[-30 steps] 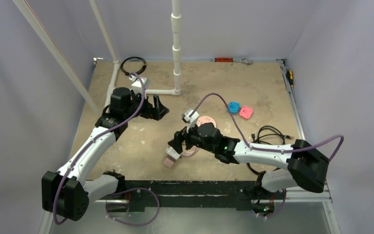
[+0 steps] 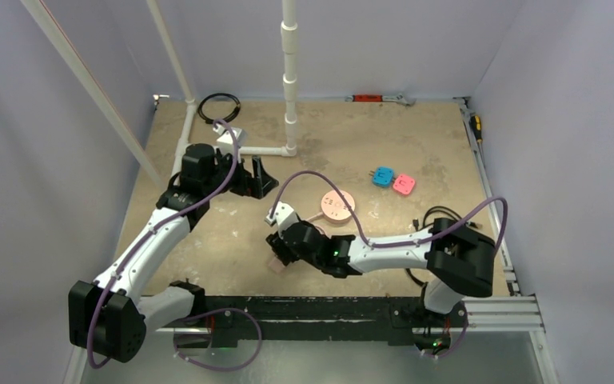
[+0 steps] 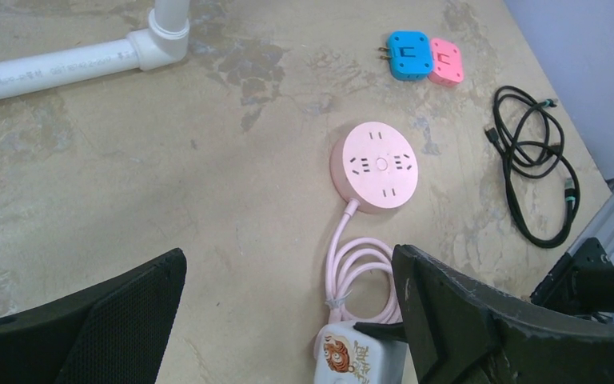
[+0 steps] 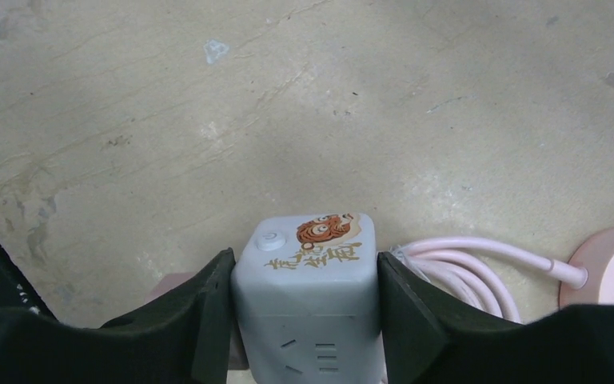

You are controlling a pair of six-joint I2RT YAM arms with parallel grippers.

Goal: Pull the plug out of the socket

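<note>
A white block [image 4: 308,272] with a tiger picture and slots in its front face sits between the fingers of my right gripper. Those fingers appear to lie close along both its sides; whether they press on it cannot be told. A brownish-pink block [image 4: 169,282] shows beside it, mostly behind the left finger. From the round pink socket [image 3: 380,166], a coiled pink cord [image 3: 368,268] runs towards the white block; its end there is hidden. My left gripper [image 2: 265,178] is open and empty, up and left of the right one.
Blue [image 2: 382,177] and pink [image 2: 404,185] adapters lie right of the round socket. A black cable [image 2: 440,213] lies near the right arm. White pipes [image 2: 264,151] stand at the back left. The floor between the pipes and the round socket is mostly clear.
My right gripper has moved left and slightly down in the top view, over the white block, which it now mostly covers. The left arm has stayed still.
</note>
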